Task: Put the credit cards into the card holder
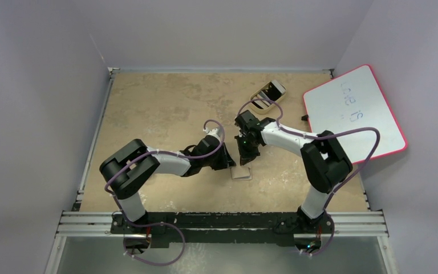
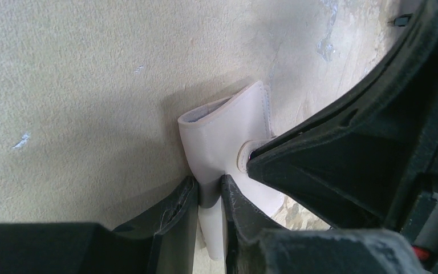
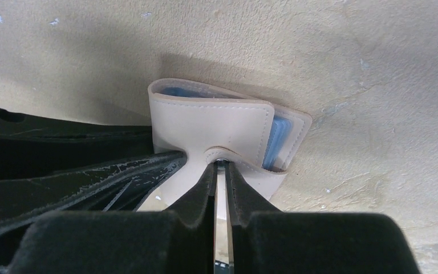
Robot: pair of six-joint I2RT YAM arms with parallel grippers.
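A pale leather card holder (image 1: pixel 241 173) lies low in the middle of the table, blue showing inside it in the right wrist view. My left gripper has its fingertips on either side of the folded left edge of the holder (image 2: pixel 228 125), partly open around it. My right gripper is closed on the small strap at the front of the holder, its fingertips at the snap. The right gripper's body covers part of the holder in the left wrist view.
A tan tray (image 1: pixel 258 106) with black and white cards stands at the back. A whiteboard with writing (image 1: pixel 351 114) leans at the right. The left and front left of the table are clear.
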